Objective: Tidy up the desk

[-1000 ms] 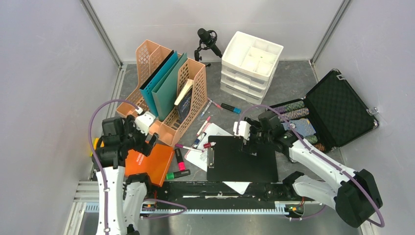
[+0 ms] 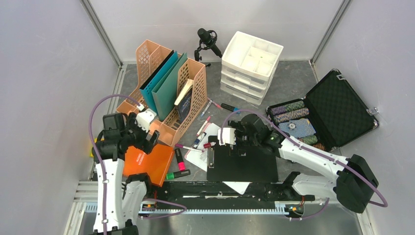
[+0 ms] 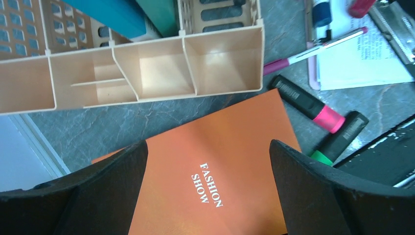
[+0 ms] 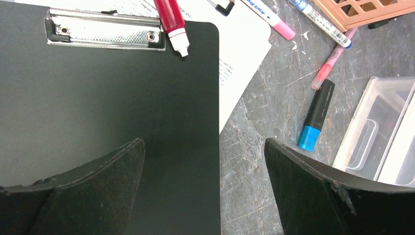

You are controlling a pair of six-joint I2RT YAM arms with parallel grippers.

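Note:
My left gripper is open above an orange "Fashion Show" book (image 3: 215,161), nothing between its fingers. Beyond the book stands a peach organizer (image 2: 198,98), holding folders (image 2: 169,83) and a dark book (image 2: 184,105); its front compartments (image 3: 166,73) look empty. My right gripper hangs open over the black clipboard (image 4: 107,98), also empty. Papers (image 4: 240,54) stick out from under the clipboard, and a red marker (image 4: 169,19) rests by its clip. Pink-ended (image 3: 308,103) and green-ended (image 3: 341,137) markers lie beside the orange book. A blue-ended marker (image 4: 316,115) lies near the drawers.
White stacked drawers (image 2: 250,66) stand at the back, a black microphone (image 2: 208,41) beside them. An open black case (image 2: 342,107) with chip-like rolls takes up the right side. Several more pens lie between organizer and papers. Some bare grey desk (image 2: 293,78) shows behind the case.
My right gripper has moved left over the clipboard. The left arm has shifted only slightly. The desk items look unmoved.

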